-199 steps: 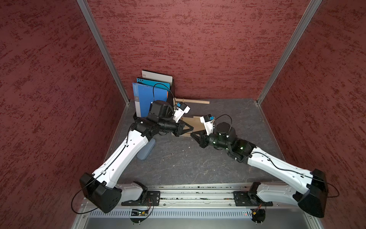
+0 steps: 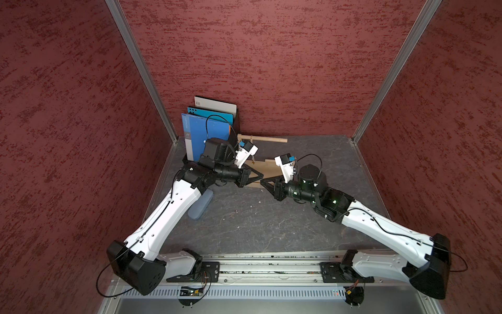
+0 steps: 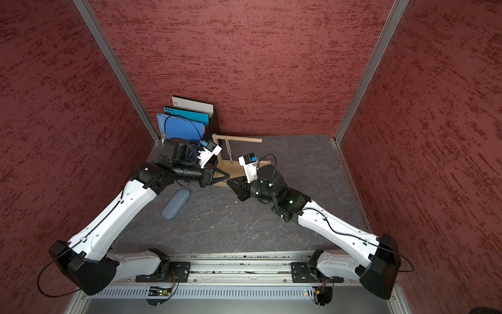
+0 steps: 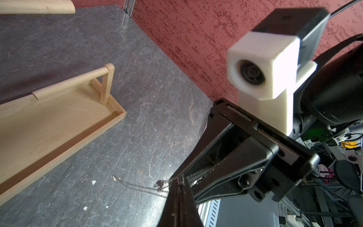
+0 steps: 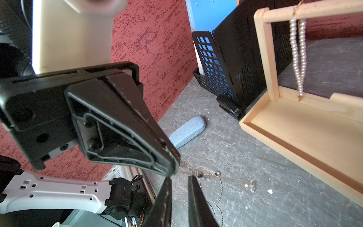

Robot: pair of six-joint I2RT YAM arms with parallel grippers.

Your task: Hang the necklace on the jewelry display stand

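Observation:
A thin silver chain necklace [image 4: 132, 185] runs at my left gripper [image 2: 260, 176], which is shut on it in the left wrist view. My right gripper is close beside it, fingers slightly apart, the chain near its tips; whether it touches is unclear. The wooden jewelry stand [image 5: 268, 60] stands behind both grippers, with a pearl necklace [image 5: 302, 56] hanging from its upper bar over a shallow tray base [image 4: 56, 158].
Folders [image 2: 204, 133] in a black organiser [image 5: 242, 49] stand back left. A blue oblong case [image 3: 175, 204] lies left on the table. The table's right side [image 3: 319, 172] is clear. Walls enclose the back and sides.
My left gripper has shifted slightly left since a second ago. My right arm has moved slightly, still close to the left gripper.

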